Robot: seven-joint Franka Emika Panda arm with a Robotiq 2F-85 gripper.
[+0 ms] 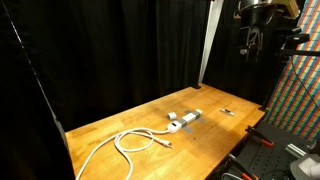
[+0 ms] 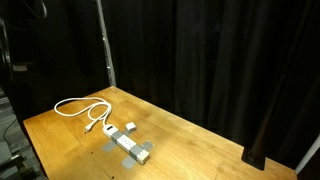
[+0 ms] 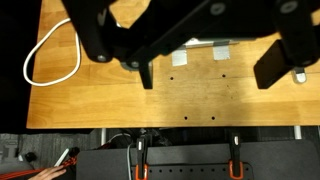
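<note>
High above the table's right side in the first exterior view, my gripper [image 1: 250, 50] hangs far from the objects. Its fingers are wide apart in the wrist view, and bare tabletop shows between the fingers. A white power strip [image 2: 135, 149] lies on the table with pieces of grey tape beside it. From its end a white cord [image 2: 82, 101] runs out in a loose loop. Close by sits a small white block [image 2: 130, 126]. The gripper hides most of the strip in the wrist view, leaving a little of its edge and two tape pieces [image 3: 180, 58].
A small light-coloured item [image 1: 226, 112] lies near the right end of the wooden table [image 1: 195, 160]. Black curtains [image 2: 210, 60] stand behind. Clamps with orange parts [image 3: 236, 170] sit along the table's robot-side edge. Much of the tabletop is clear.
</note>
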